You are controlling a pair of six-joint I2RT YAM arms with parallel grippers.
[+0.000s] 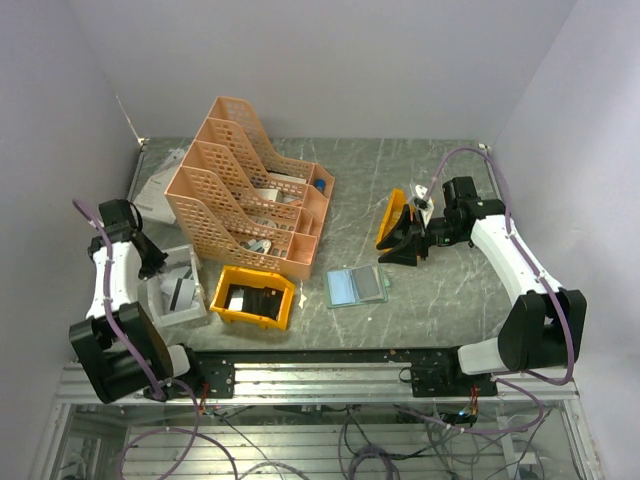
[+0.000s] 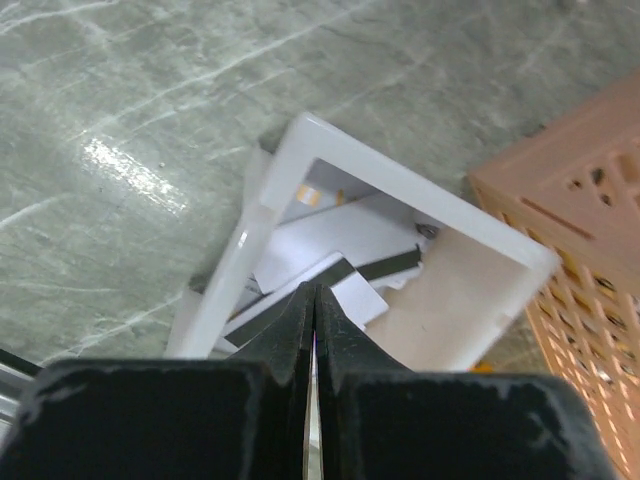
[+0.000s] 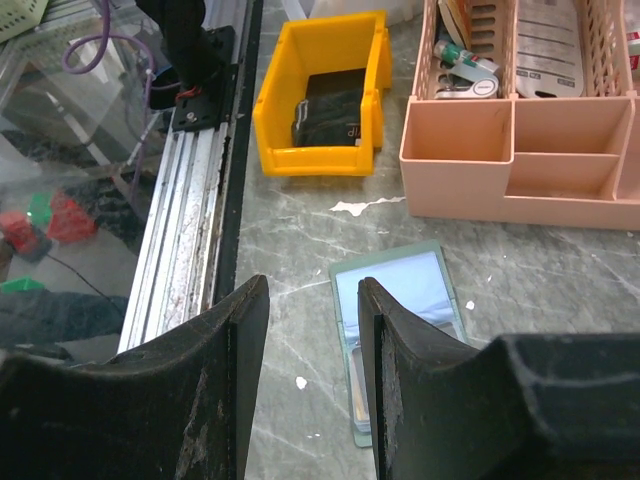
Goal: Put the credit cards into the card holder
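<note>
White cards with dark stripes (image 2: 345,240) lie loosely in a white open bin (image 2: 410,190), also visible at the left of the top view. My left gripper points down over these cards; its fingers are almost together and a thin white sliver shows between them. Whether it touches a card cannot be told. The card holder (image 1: 357,286), spread open with pale blue and clear pockets, lies flat on the table right of the yellow bin. My right gripper stands open, its fingers apart and empty, with the holder (image 3: 395,285) beyond and partly hidden by one finger.
A tall peach organizer (image 1: 240,190) rises just right of the white bin. A yellow bin (image 1: 222,300) with dark items stands in front of it. Another yellow item (image 1: 392,215) sits behind the right gripper. Grey table (image 1: 440,310) is bare right of the holder.
</note>
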